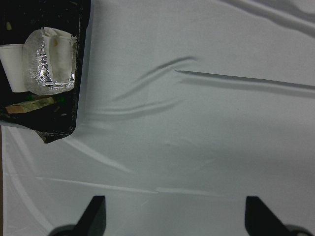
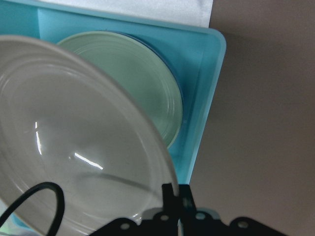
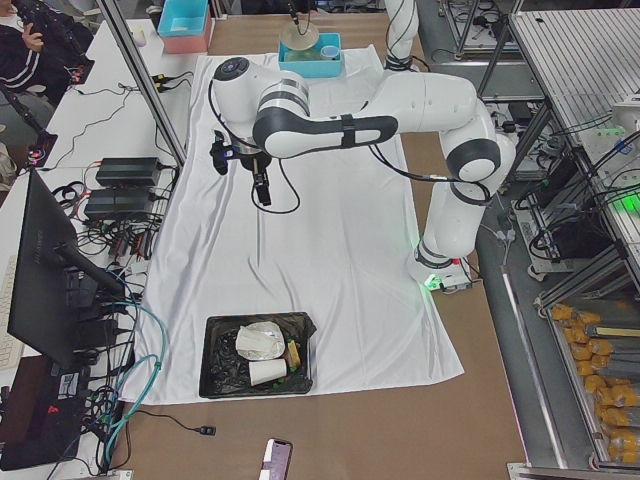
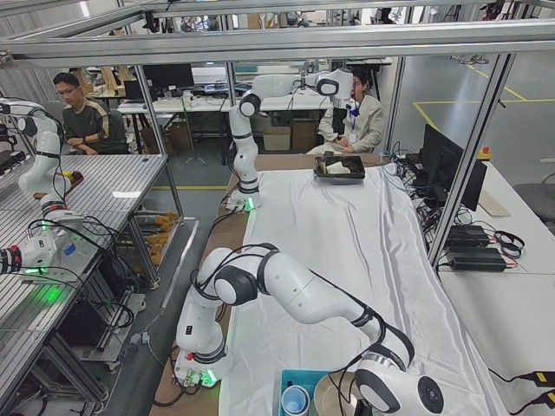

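My right gripper is shut on the rim of a translucent cream plate (image 2: 83,123), which is tilted over a light-blue bin (image 2: 206,88). A pale green plate (image 2: 133,73) lies inside the bin. A blue cup (image 4: 295,400) also sits there. My left gripper is open over the white cloth (image 1: 197,132), with nothing between its fingers. A black tray (image 1: 69,113) holds a white cup (image 1: 12,69), a crumpled foil-and-paper item (image 1: 54,64) and a small scrap (image 1: 29,105).
The white cloth between tray and bin is mostly clear. A monitor (image 3: 45,280), black boxes and cables crowd the side table. A phone (image 3: 275,460) lies on the brown surface beyond the cloth.
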